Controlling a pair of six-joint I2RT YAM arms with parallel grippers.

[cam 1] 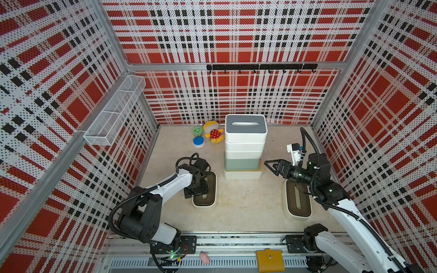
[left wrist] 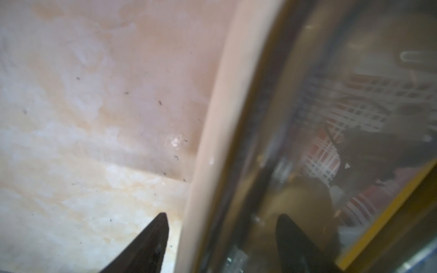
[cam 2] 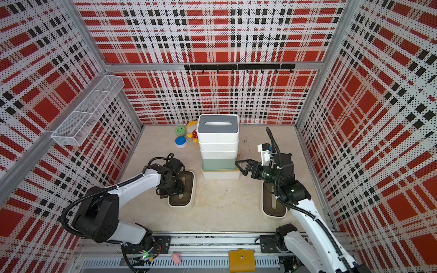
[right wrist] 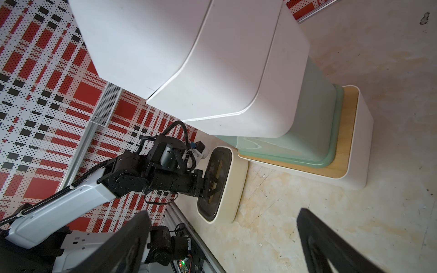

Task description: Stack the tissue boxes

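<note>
A stack of tissue boxes (cam 1: 244, 147) stands at the middle back, grey-topped white boxes over a green one on a cream, wood-topped base. My left gripper is low over a cream, dark-lidded box (cam 1: 213, 191) left of the stack, its fingers apart either side of the rim in the left wrist view, nothing visibly held. A similar box (cam 1: 300, 204) lies at the right, under my right gripper, which is raised and open beside the stack.
Toys (cam 1: 214, 135), a green item and a blue-topped round container (cam 1: 198, 140) lie at the back left. The front middle of the table is clear. A wire basket (cam 1: 111, 113) hangs on the left wall.
</note>
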